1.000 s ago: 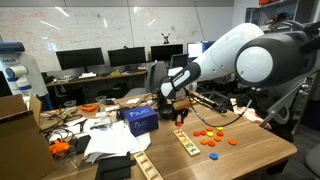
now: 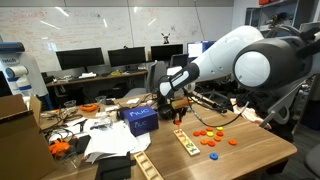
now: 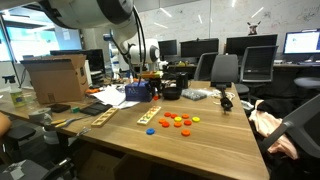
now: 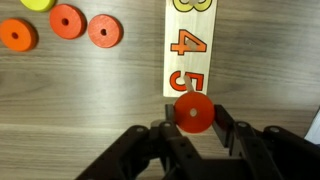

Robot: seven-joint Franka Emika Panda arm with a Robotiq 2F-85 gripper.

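An orange-red disc [image 4: 194, 113] is held between the fingertips of my gripper, which is shut on it. The disc covers the lower end of a narrow wooden number board [image 4: 173, 70] in the wrist view, just below the red 5. An orange 4 and part of a yellow 3 show higher up the board, and a thin wooden peg stands by the 5. In exterior view 1, my gripper [image 2: 180, 112] is over the far end of the board [image 2: 187, 143]. Whether the disc touches the board cannot be told.
Left of the board in the wrist view lie an orange disc [image 4: 17, 35], two red discs [image 4: 104, 31] and a yellow one. A blue disc [image 2: 213, 156] lies near the table front. A second wooden board [image 2: 147, 165], white papers [image 2: 110, 142] and a blue box [image 2: 142, 121] are farther left.
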